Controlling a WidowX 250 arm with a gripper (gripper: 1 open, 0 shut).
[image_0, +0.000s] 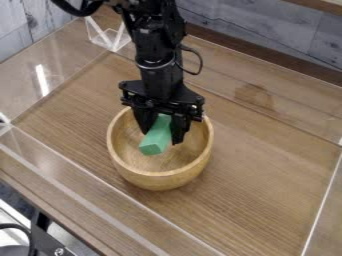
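Observation:
A black robot arm reaches down from the top centre to my gripper (163, 122), which is shut on a small green object (156, 141) held inside a round tan wooden bowl (159, 178). The green object leans at a slant over the bowl's interior. Whether it touches the bowl's bottom I cannot tell.
The wooden tabletop (267, 190) is bare to the left and right of the bowl. Its raised edges run along the back and the far right. A black cable lies at the lower left corner.

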